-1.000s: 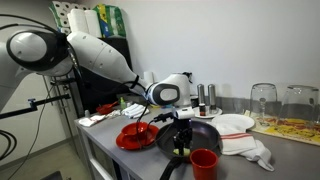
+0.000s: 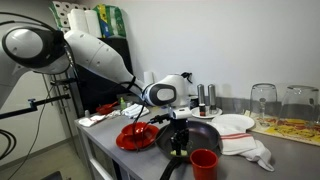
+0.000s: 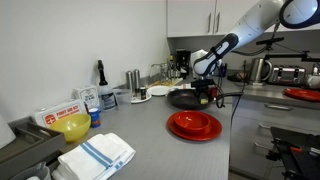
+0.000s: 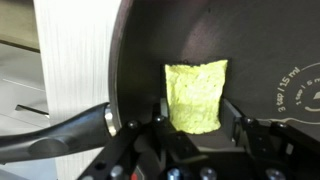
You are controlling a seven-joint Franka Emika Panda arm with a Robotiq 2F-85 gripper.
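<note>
A small yellow-green sponge (image 4: 196, 85) lies against the inside of a black frying pan (image 4: 265, 55). My gripper is shut on it, with a dark finger at each side and the sponge's far part sticking out beyond the fingertips. In exterior view 1 the arm reaches down into the pan (image 2: 208, 132), and the sponge (image 2: 180, 153) shows only as a small light patch near the handle side. Exterior view 2 shows the gripper low over the pan (image 3: 182, 100), with details too small to make out.
A red mug (image 2: 204, 164) stands close beside the pan, on the near right. Red dishes (image 2: 136, 138) sit to its left. A white towel (image 2: 238, 142) and glass jars (image 2: 299, 104) are to the right. The pan's handle (image 4: 45, 147) extends past the counter edge.
In exterior view 1 the gripper and sponge have shifted very slightly left within the pan. Everything else looks the same.
</note>
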